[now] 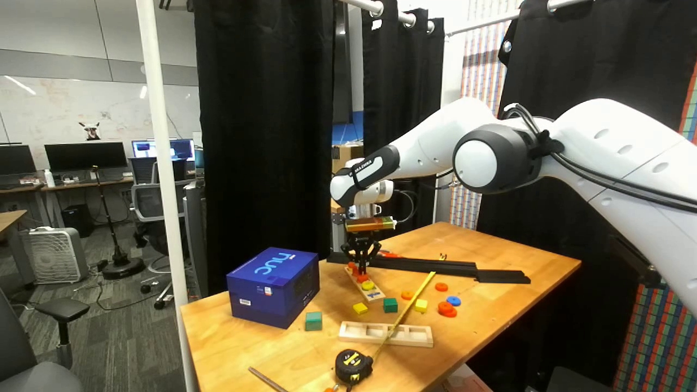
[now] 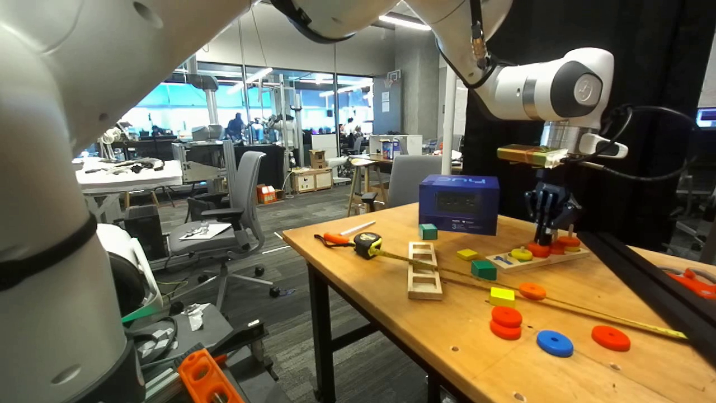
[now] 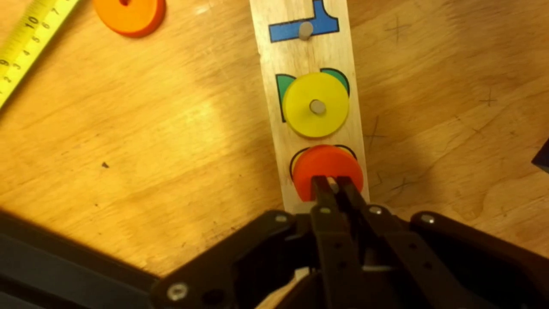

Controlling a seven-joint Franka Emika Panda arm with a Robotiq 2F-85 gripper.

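My gripper is shut over the red disc [image 3: 321, 162] on the pegged number board [image 3: 285, 56]. Its black fingertips close on the peg of that disc, whose pale top shows between them; how deep they reach is hidden. One spot along the board, a yellow disc [image 3: 303, 118] sits around its peg over a green numeral. At the board's far end in the wrist view, the blue "1 [image 3: 283, 31]" has a bare peg [image 3: 306, 31]. More red-orange discs [image 2: 569, 243] stand at the board's far end in exterior view 2.
Loose on the table are an orange disc [image 2: 532, 291], red discs [image 2: 611, 338], a blue disc [image 2: 555, 343], and yellow and green blocks [image 2: 484, 270]. A tape measure's blade [image 1: 411, 304] crosses the table. Black rails [image 1: 431, 265] lie behind; a blue box [image 1: 274, 287] stands left.
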